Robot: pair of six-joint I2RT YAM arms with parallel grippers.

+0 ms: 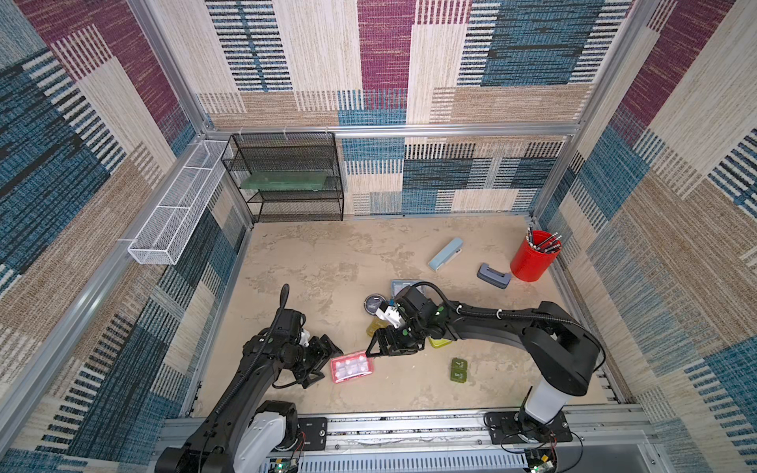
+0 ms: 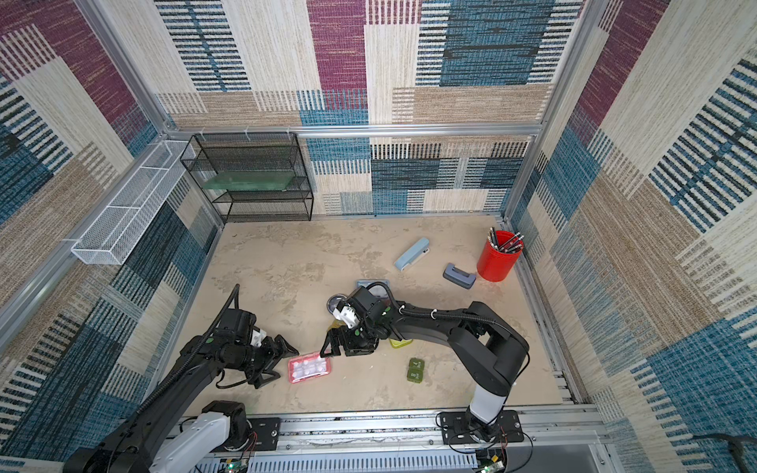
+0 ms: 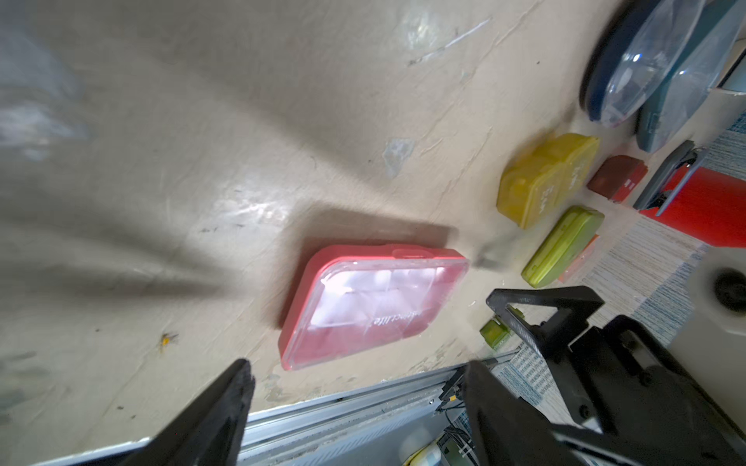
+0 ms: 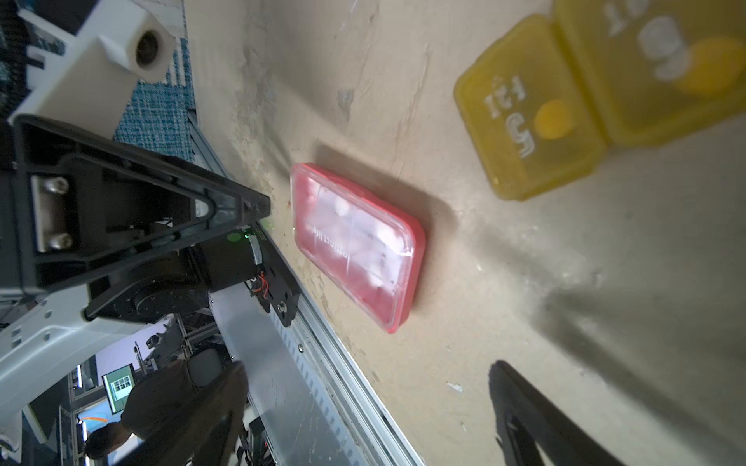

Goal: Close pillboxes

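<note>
A pink pillbox (image 1: 351, 367) with a clear lid lies near the front; its lid faces up in both wrist views. My left gripper (image 1: 321, 361) is just left of it, fingers apart and empty. My right gripper (image 1: 382, 343) stands open above and to the right of it, holding nothing. A yellow pillbox (image 4: 528, 108) lies behind the pink one, partly hidden by the right gripper in the top views. A small green pillbox (image 1: 458, 369) lies to the right. Round and blue-grey boxes (image 3: 645, 58) are in the middle, next to a lime-green box (image 3: 561, 247).
A blue stapler (image 1: 444, 254), a grey hole punch (image 1: 493, 276) and a red pen cup (image 1: 530, 264) stand at the back right. A black mesh rack (image 1: 339, 205) stands at the back left. The table's left middle is clear.
</note>
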